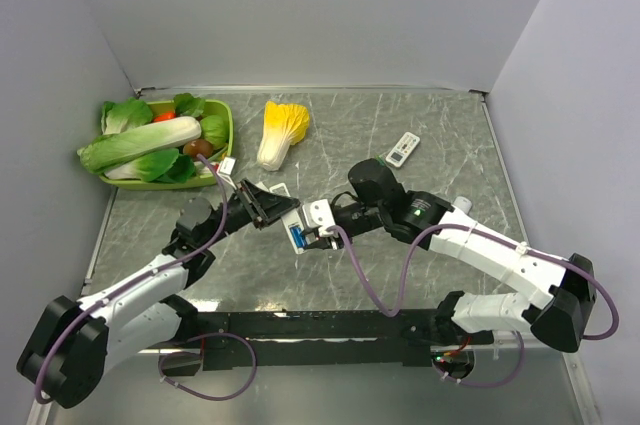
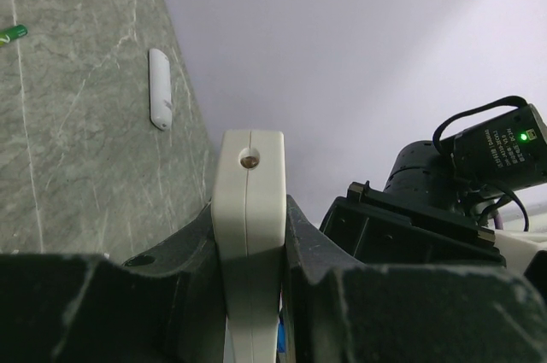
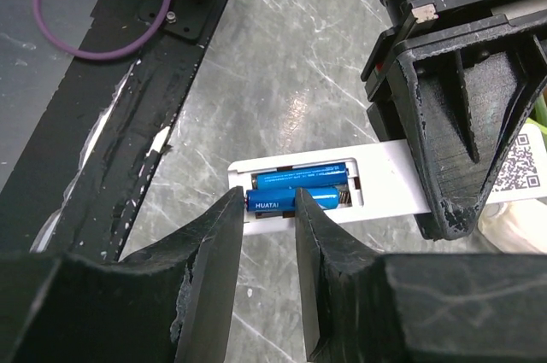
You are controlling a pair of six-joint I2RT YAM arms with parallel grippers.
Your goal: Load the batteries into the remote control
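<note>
The white remote (image 3: pixel 386 177) is clamped in my left gripper (image 1: pixel 284 201), its battery bay facing the right wrist camera. In the bay lie two blue batteries, one (image 3: pixel 298 178) flat along the upper side, the other (image 3: pixel 270 200) in front of it beside a spring. My right gripper is part open, its fingertips at the left end and the middle of the front battery, touching or very near it. In the left wrist view the remote's end (image 2: pixel 248 166) stands upright between the fingers.
A green bin (image 1: pixel 220 110) of vegetables is at the back left, a yellow cabbage (image 1: pixel 280 132) at the back. Another remote (image 1: pixel 402 149) lies back right, with a small green item near it. The grey table (image 1: pixel 350 120) is clear around these, except for a white object at the right by my right arm.
</note>
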